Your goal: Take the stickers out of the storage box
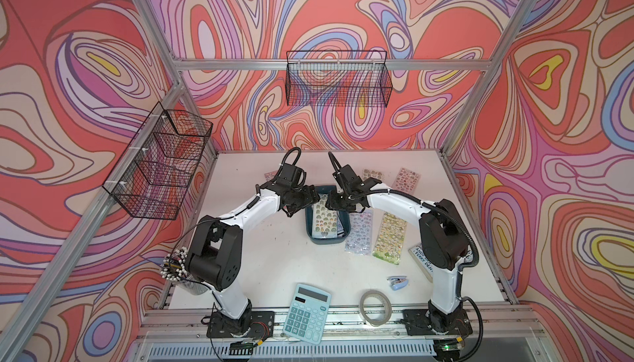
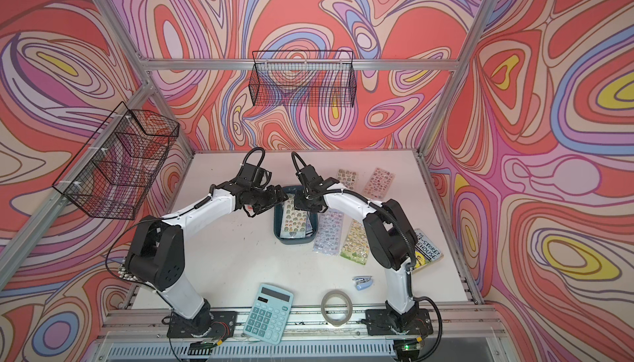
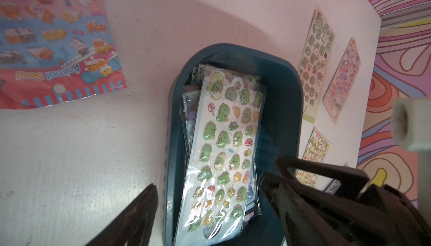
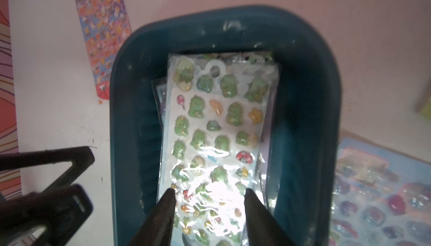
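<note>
The dark teal storage box (image 4: 309, 111) holds a stack of sticker sheets, topped by a clear pack of green dinosaur stickers (image 4: 213, 151). Over it hangs my right gripper, open, its fingertips above the middle to lower part of the pack with nothing held. My left gripper also stands open at the box's left side, high over the rim, empty. Lower layers of sheets show only at their edges beneath the top pack.
Loose sticker sheets lie right of the box (image 1: 389, 236), behind it (image 1: 407, 180) and at the left rear. A book (image 2: 426, 249), stapler (image 2: 362, 282), tape roll (image 2: 336, 308) and calculator (image 2: 268, 312) lie toward front and right. The front-left table is clear but for a pot of thin, white-tipped sticks at the corner.
</note>
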